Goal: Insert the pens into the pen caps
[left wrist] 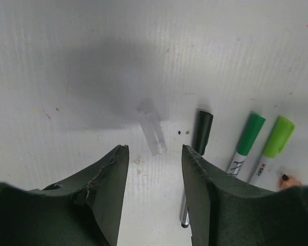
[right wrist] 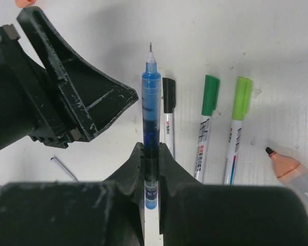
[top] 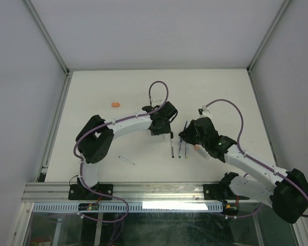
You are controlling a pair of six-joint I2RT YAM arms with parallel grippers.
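My right gripper is shut on a clear blue pen (right wrist: 151,115), which stands out from the fingers with its bare tip pointing away. A translucent cap (left wrist: 153,134) lies flat on the white table. Over that cap hangs my left gripper, open and empty, with the cap lying in the view between and beyond its fingertips. In the right wrist view, one dark left finger (right wrist: 110,105) reaches in close beside the blue pen, with a narrow gap between them.
Black (right wrist: 169,97), green (right wrist: 210,95) and lime (right wrist: 241,97) capped markers lie side by side near the right gripper. An orange marker (right wrist: 287,166) lies to their right. A thin white stick (top: 127,160) and an orange block (top: 115,104) lie leftward. The table's back is clear.
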